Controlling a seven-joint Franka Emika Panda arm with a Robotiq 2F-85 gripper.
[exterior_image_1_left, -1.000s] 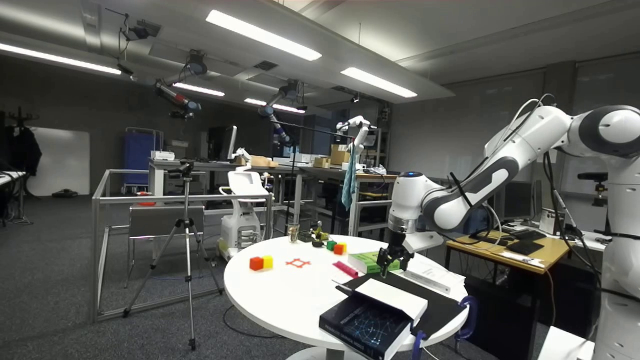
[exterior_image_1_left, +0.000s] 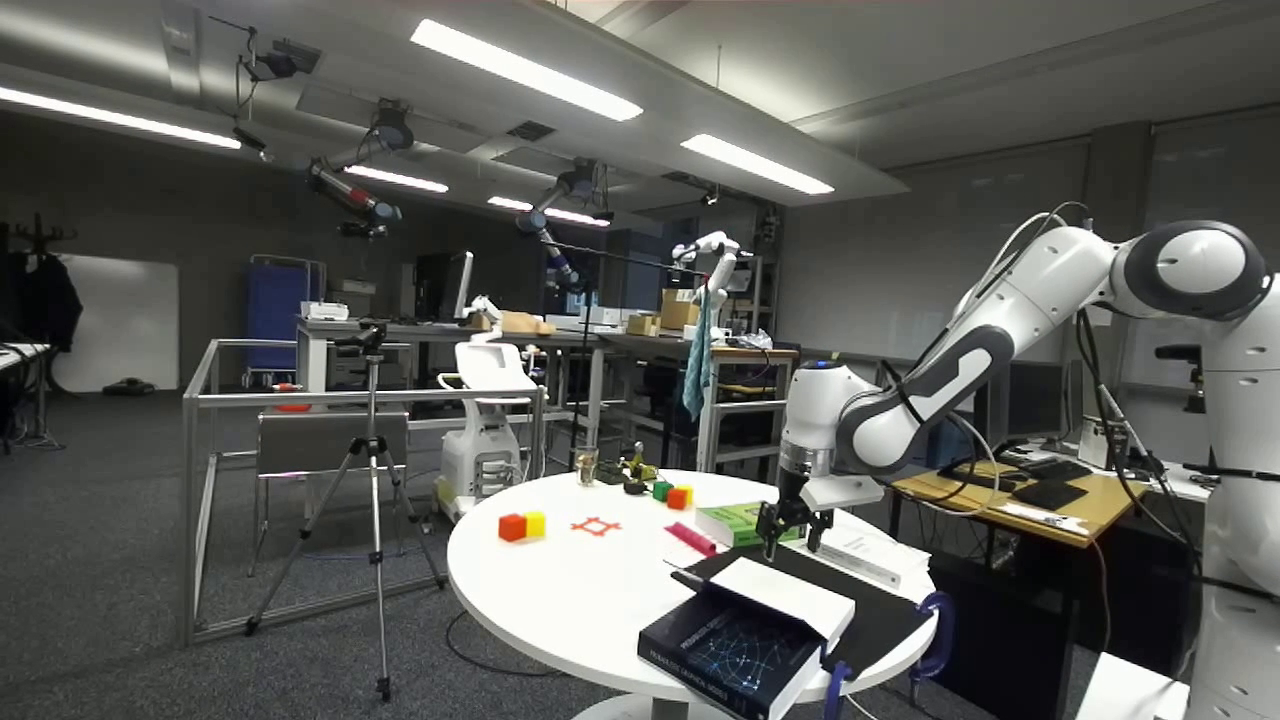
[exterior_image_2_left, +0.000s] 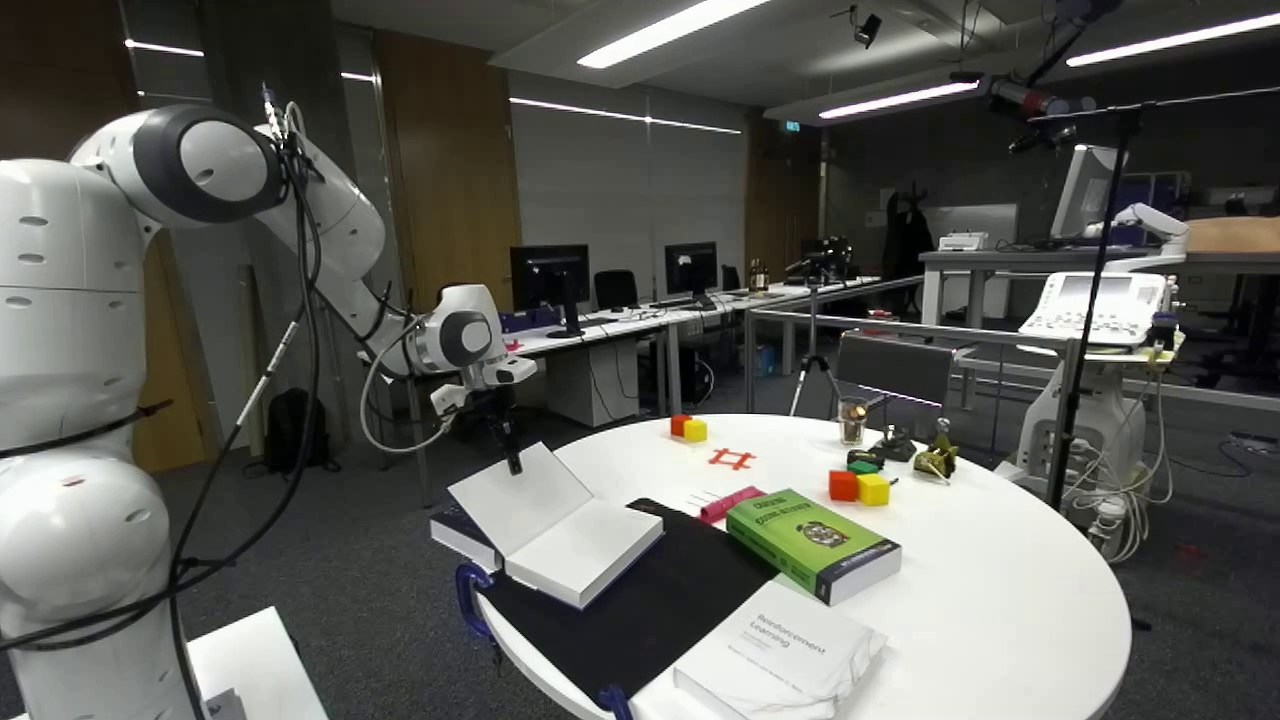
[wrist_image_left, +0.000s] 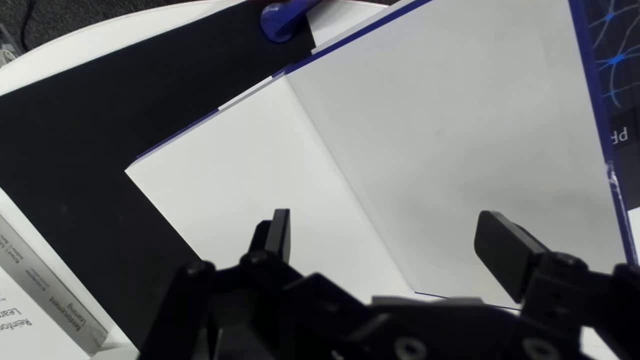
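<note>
An open book shows blank white pages (wrist_image_left: 258, 180) on one side and a broad greyish-white leaf or inner cover (wrist_image_left: 468, 120) on the other, edged in dark blue. My gripper stands open above it, one finger on each side of the book's fold in the wrist view. Nothing shows between the fingers. In exterior view 1 the gripper (exterior_image_1_left: 794, 540) hangs just behind the open book (exterior_image_1_left: 786, 590). From exterior view 2, the raised leaf (exterior_image_2_left: 516, 498) slants up, and the hand overlaps its top; contact cannot be judged. A dark book with a blue network pattern (exterior_image_1_left: 734, 652) lies alongside.
Black cloth or mat (exterior_image_2_left: 648, 600) lies under the open book, with blue clamps (exterior_image_1_left: 942, 636) at the table edge. A green book (exterior_image_2_left: 816, 538), a white book (exterior_image_2_left: 780, 654) and a pink item (exterior_image_2_left: 728, 504) lie nearby. Coloured blocks (exterior_image_1_left: 522, 526) stand farther off; a red-orange frame-like piece lies on the white tabletop between.
The arm has shifted slightly and the gripper has turned a little, its fingers now appearing farther apart in exterior view 1. The books look unmoved.
</note>
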